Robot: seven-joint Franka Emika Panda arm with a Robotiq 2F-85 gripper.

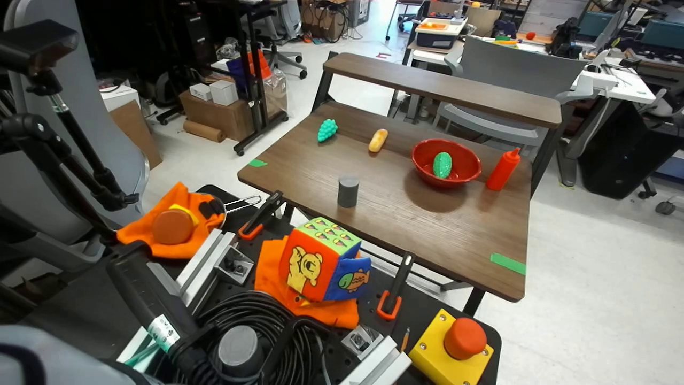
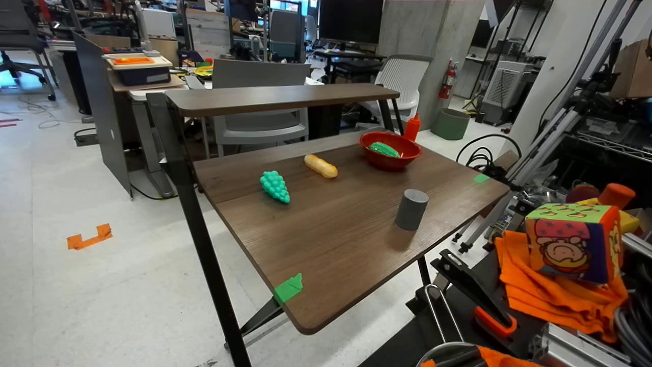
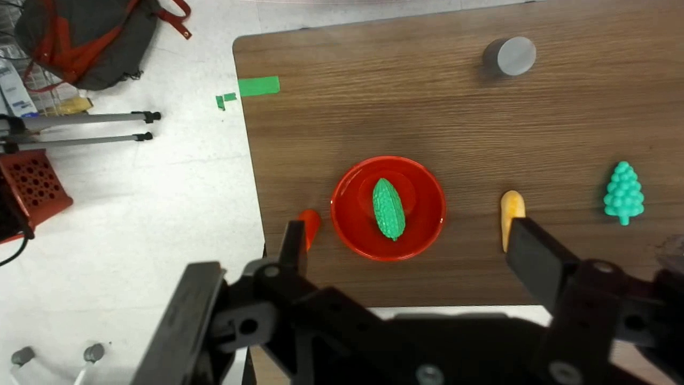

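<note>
In the wrist view my gripper is open, its fingers wide apart and empty, high over the table. Between and beyond the fingertips lies a red bowl [image 3: 426, 234] with a green bumpy vegetable [image 3: 389, 209] inside. Close to the left finger a red squeeze bottle [image 1: 503, 170] stands beside the bowl, partly hidden in the wrist view. By the right finger is a yellow-brown bread-like piece [image 2: 321, 166]. Farther right lies a teal grape-like cluster [image 3: 623, 192]. A grey cylinder [image 2: 412, 209] stands upright near the table edge. Neither exterior view shows the gripper.
A raised shelf [image 1: 442, 87] spans the table's back edge. Bare wood [image 1: 397, 205] lies between the cylinder and the bowl. In front of the table, a black bench carries a soft picture cube [image 1: 324, 260], clamps, cables and a yellow box with a red button [image 1: 452, 346].
</note>
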